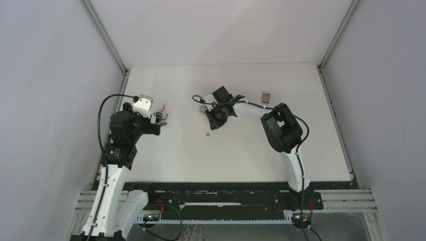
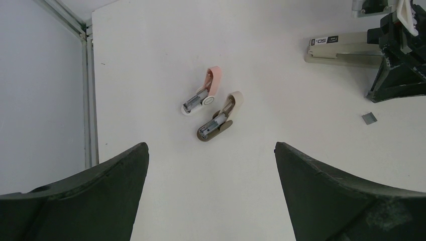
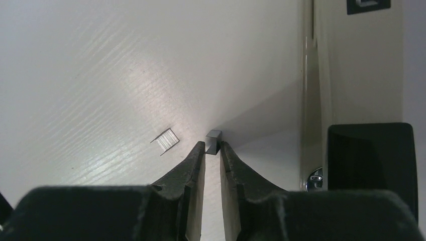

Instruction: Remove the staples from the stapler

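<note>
A beige stapler lies at the table's centre, partly under my right arm, along the right side of the right wrist view. My right gripper is shut on a small dark metal piece at its fingertips, beside the stapler. A small strip of staples (image 3: 166, 140) lies on the table just left of those fingertips. My left gripper stands open at the left of the table, above two small objects.
Two small hinged items, one pink and white (image 2: 211, 80), one beige (image 2: 221, 120), lie at the left. A small box (image 1: 265, 96) sits at the back right. The front middle is clear.
</note>
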